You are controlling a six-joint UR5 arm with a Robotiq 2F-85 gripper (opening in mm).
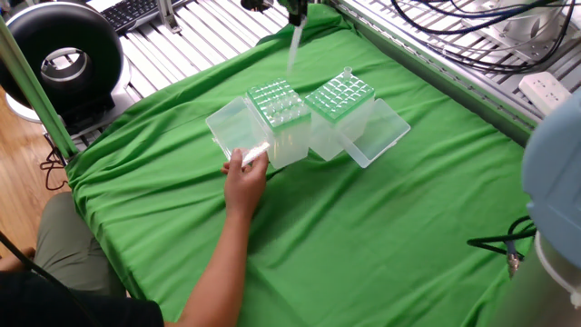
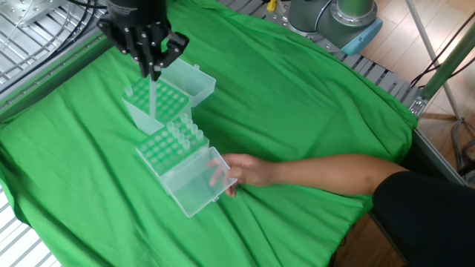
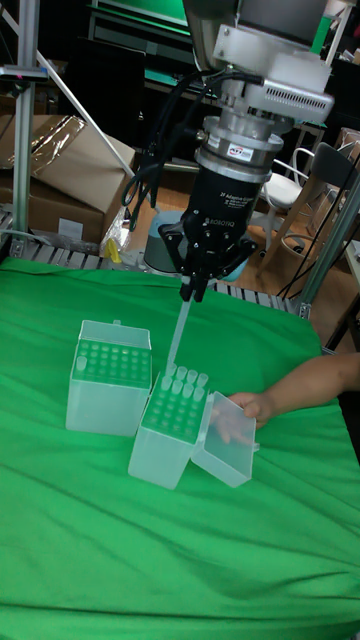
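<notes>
My gripper (image 3: 193, 291) is shut on the upper end of a long clear pipette tip (image 3: 179, 333), which hangs slightly slanted. In exterior view 3 this tip's lower end appears just above or behind the back of a green-topped tip box (image 3: 160, 453); the exact gap cannot be told. That box holds several upright tips (image 3: 187, 382), and a person's hand (image 3: 253, 407) grips its open lid (image 3: 227, 432). Beside it stands a second green-topped box (image 3: 103, 403), its lid also open, with a single tip (image 3: 80, 365) upright at one corner.
Green cloth (image 1: 381, 245) covers the table, wrinkled but mostly clear around the boxes. The person's forearm (image 2: 319, 174) reaches in over one side. Beyond the cloth lie cables (image 1: 472, 54) and a black ring-shaped object (image 1: 64, 64).
</notes>
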